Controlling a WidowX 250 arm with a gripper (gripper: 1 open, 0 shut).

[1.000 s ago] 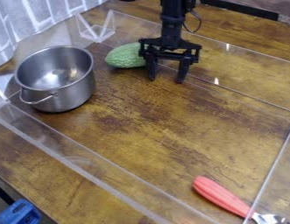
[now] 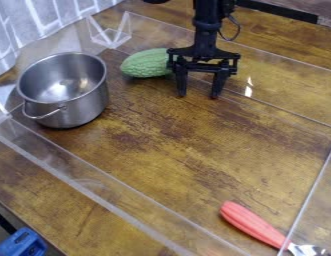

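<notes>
The black gripper (image 2: 205, 80) hangs at the top middle of the wooden table, its fingers low near the tabletop. Beside it on the left lies a green bitter-melon-like vegetable (image 2: 146, 63), partly behind the gripper. Nothing is between the fingers. A steel pot (image 2: 61, 92) sits at the left, and a utensil with a red handle (image 2: 255, 222) lies at the bottom right.
Clear plastic walls (image 2: 94, 190) border the work area. A blue object (image 2: 24, 243) is at the bottom left corner, outside them. The middle of the table (image 2: 195, 150) is bare.
The gripper has shifted slightly to the right, showing more space between it and the green vegetable. The pot and red-handled utensil have not moved.
</notes>
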